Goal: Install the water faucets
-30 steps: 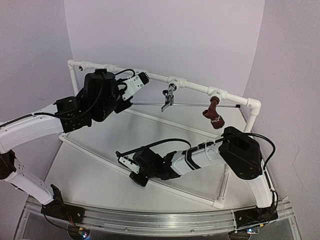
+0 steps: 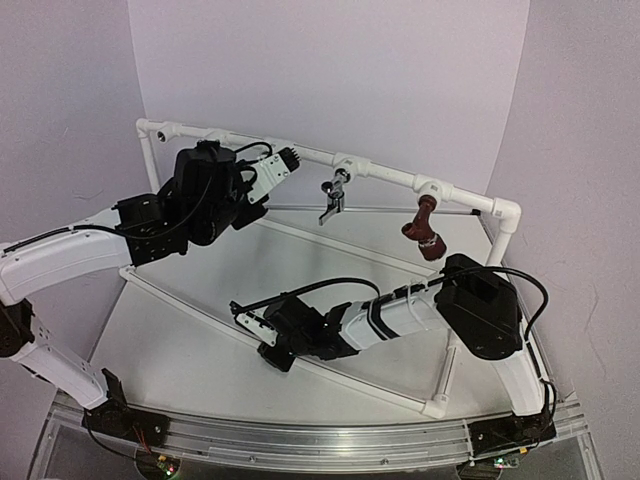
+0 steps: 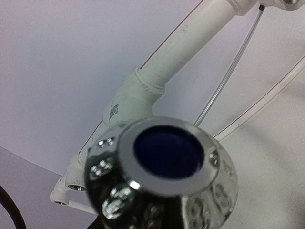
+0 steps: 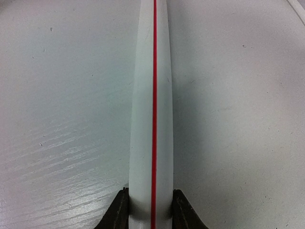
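Large and close in the lower middle of the left wrist view is a round chrome piece (image 3: 126, 164) with a dark blue centre, covering the place where my left fingers would show. Behind it runs the white upper pipe (image 3: 183, 40) with its tee fittings. My left gripper (image 2: 252, 213) is at that pipe's left half in the top view, its fingers hidden. A chrome faucet (image 2: 334, 198) hangs from the middle tee, and a dark red faucet (image 2: 424, 232) from a tee farther right. Low down, my right gripper is shut on the white lower pipe (image 4: 143, 119).
A white pipe corner (image 2: 507, 213) stands at the frame's upper right. Below the right arm, the lower front pipe ends in another corner (image 2: 434, 408). A metal rail (image 2: 320, 445) spans the front. White panel shows bare inside the frame.
The left arm has shifted slightly right and down. The chrome and dark red faucets have swayed a little left with the pipe frame. My right gripper has barely moved on the lower pipe.
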